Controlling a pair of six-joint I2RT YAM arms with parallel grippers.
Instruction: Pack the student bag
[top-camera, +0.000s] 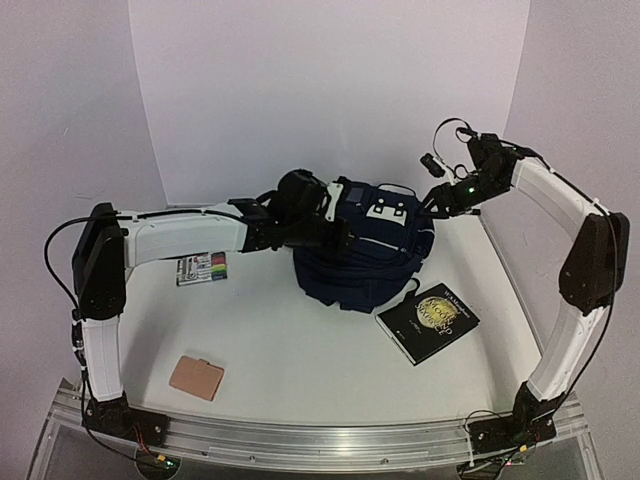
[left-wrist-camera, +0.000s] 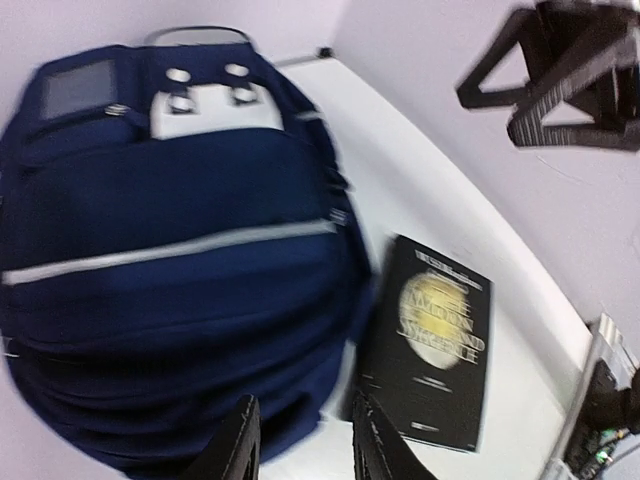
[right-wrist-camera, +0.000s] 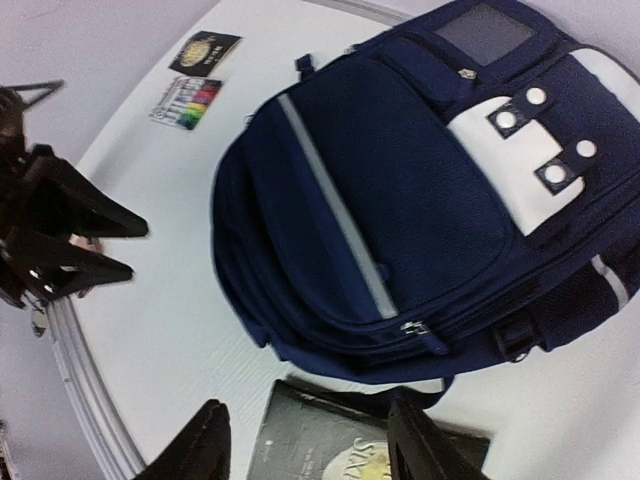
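A dark navy backpack (top-camera: 365, 265) lies at the back middle of the table, its white buckled patch (right-wrist-camera: 530, 155) facing up. My left gripper (top-camera: 345, 215) hangs over its left part. In the left wrist view the two fingers (left-wrist-camera: 240, 440) stand apart with nothing between. My right gripper (top-camera: 428, 206) is at the bag's upper right side, its fingers (right-wrist-camera: 208, 445) also parted and empty. The black book with a gold disc (top-camera: 430, 322) lies tilted in front of the bag's right side, a dark strap (right-wrist-camera: 425, 395) reaching its edge.
A box of coloured markers (top-camera: 202, 268) lies on the left beneath the left arm. Beyond it, a small black book (right-wrist-camera: 205, 53) shows in the right wrist view. A brown notebook (top-camera: 196, 378) lies front left. The front middle is clear.
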